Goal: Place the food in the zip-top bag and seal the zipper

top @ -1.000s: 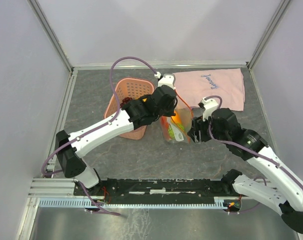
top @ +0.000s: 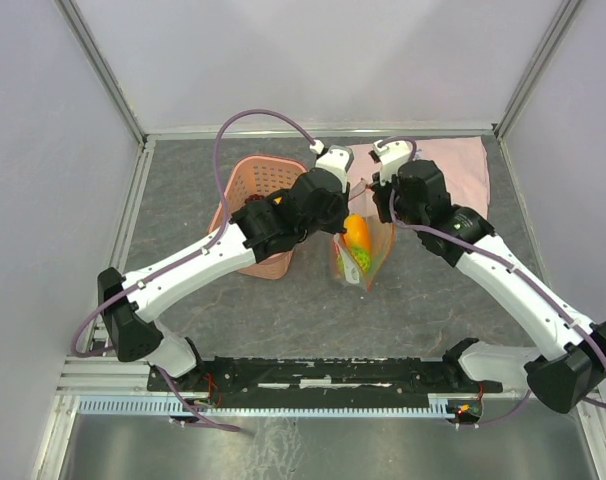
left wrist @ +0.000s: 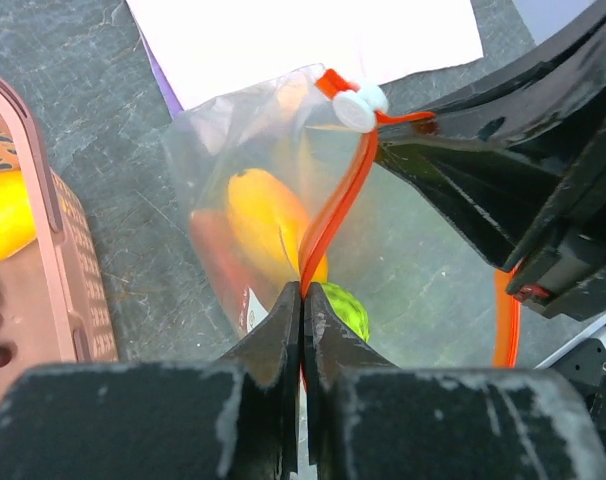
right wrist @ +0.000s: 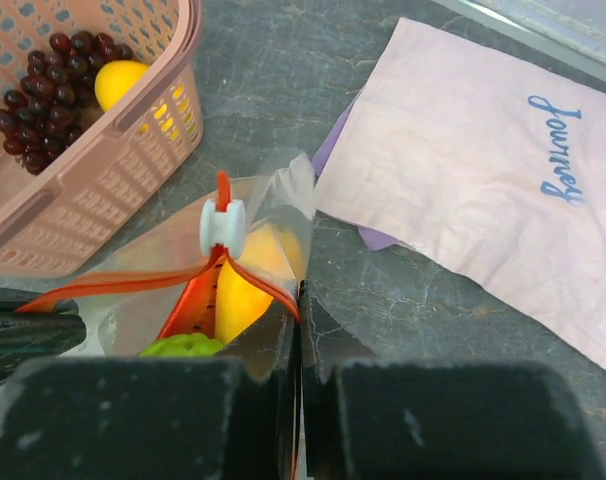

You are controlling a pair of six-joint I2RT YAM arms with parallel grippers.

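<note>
The clear zip bag (top: 357, 264) with orange zipper holds a yellow food (left wrist: 263, 215), a green food (left wrist: 345, 312), and a reddish item. My left gripper is shut on the bag's orange zipper edge. My right gripper is shut at the bag's upper rim, close to the left one; what lies between its fingers is hard to make out. The white slider (right wrist: 222, 228) sits on the zipper between the grippers.
A pink basket (right wrist: 123, 175) with grapes (right wrist: 48, 105) and a yellow fruit (right wrist: 118, 83) stands left. A pink cloth (right wrist: 463, 180) over a purple one lies behind the bag. Front table areas are clear.
My right gripper has moved from the front right up and inward to the bag's top beside the left gripper, and closed. The left gripper has shifted only slightly.
</note>
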